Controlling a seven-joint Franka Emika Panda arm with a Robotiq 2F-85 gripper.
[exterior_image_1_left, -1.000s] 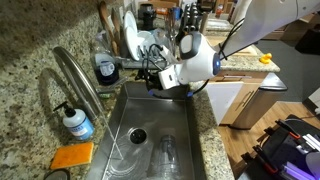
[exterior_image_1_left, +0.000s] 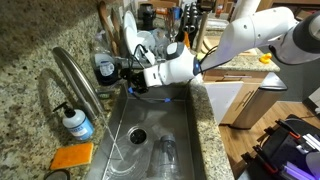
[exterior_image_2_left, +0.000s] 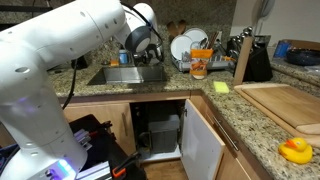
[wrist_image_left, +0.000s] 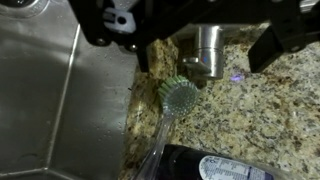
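Observation:
In the wrist view my gripper is open, its dark fingers wide apart at the top of the picture. A metal fixture (wrist_image_left: 209, 50), probably part of the tap, shows between and beyond them. Below it a dish brush (wrist_image_left: 179, 96) with pale green bristles lies on the speckled counter, close to the sink edge. A dark bottle (wrist_image_left: 190, 162) with a white label lies near the brush handle. In exterior view 1 my gripper (exterior_image_1_left: 137, 82) is over the far end of the sink (exterior_image_1_left: 185, 135), near the back wall. Its fingertips are too small to make out there.
The curved tap (exterior_image_1_left: 75, 75) stands left of the gripper. A soap bottle (exterior_image_1_left: 77, 122) and an orange sponge (exterior_image_1_left: 72, 156) sit on the back ledge. Dishes in a rack (exterior_image_2_left: 187, 45) stand close beyond the arm. Below the counter, a cabinet door (exterior_image_2_left: 202, 140) hangs open.
My arm has reached further left in exterior view 1, carrying the gripper towards the back wall and tap. The sink, bottle and sponge have stayed put.

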